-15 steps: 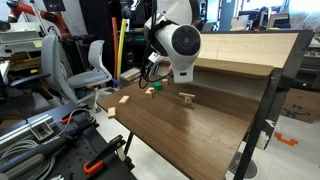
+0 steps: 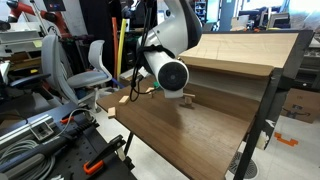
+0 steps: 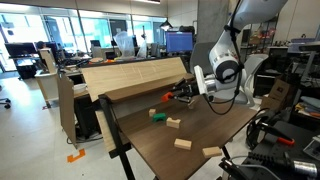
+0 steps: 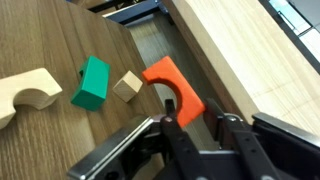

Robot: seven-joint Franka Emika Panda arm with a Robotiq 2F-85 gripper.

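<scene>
A red-orange block (image 4: 172, 88) shows at the fingertips in the wrist view, its near end between the fingers. My gripper is shut on it. From the second exterior view the red block (image 3: 168, 97) appears at the end of my gripper (image 3: 176, 96), close over the wooden table; whether it touches the surface I cannot tell. In the first exterior view the arm's white wrist hides the gripper and the block.
Near the held block lie a green block (image 4: 92, 83), a small wooden cube (image 4: 128, 86) and a wooden arch (image 4: 30, 90). A raised wooden shelf (image 2: 225, 63) runs along the table's back. The table's front right (image 2: 200, 135) is clear.
Over the last second the arm has come down and slightly left in the first exterior view, its wrist now lower over the table. The loose blocks there look unmoved.
</scene>
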